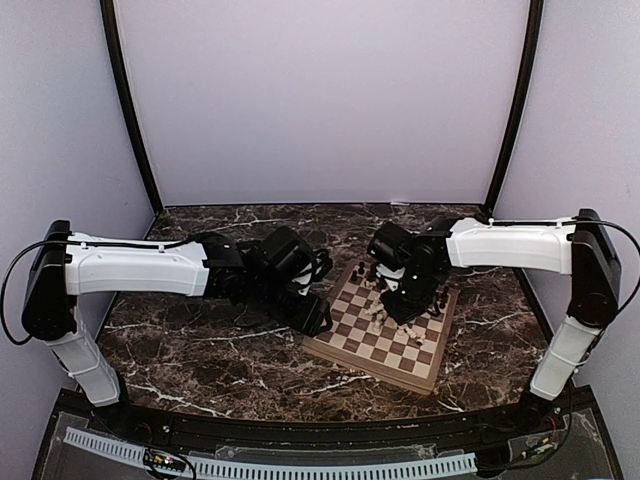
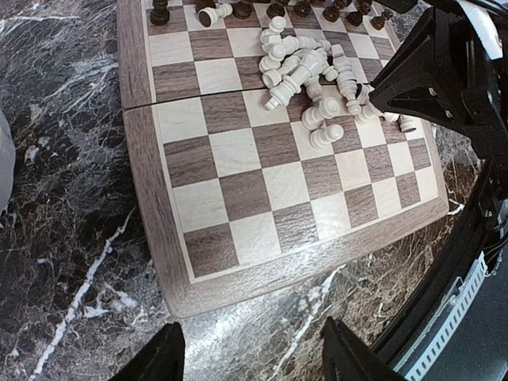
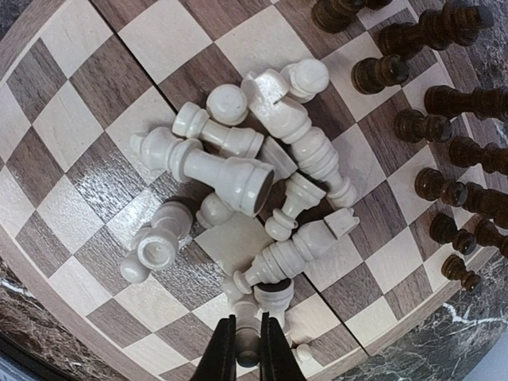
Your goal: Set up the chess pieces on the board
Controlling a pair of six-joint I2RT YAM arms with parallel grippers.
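The wooden chess board (image 1: 362, 372) lies to the right of the table's middle. On it, a loose heap of white pieces (image 3: 230, 175) mostly lies on its side, several overlapping. Low over the heap, my right gripper points down, its narrow fingers (image 3: 276, 359) close on either side of a white piece (image 3: 247, 317); whether they grip it is unclear. From the left wrist view, the right gripper's black fingers (image 2: 401, 83) reach the heap's right side. My left gripper stands open and empty by the board's near left corner.
Dark pieces (image 3: 440, 127) stand in rows along one side of the board, near the white heap. One white piece (image 2: 215, 14) lies among them. Bare squares (image 2: 246, 194) fill the board's near left part, and the marble table (image 1: 190, 365) at left is clear.
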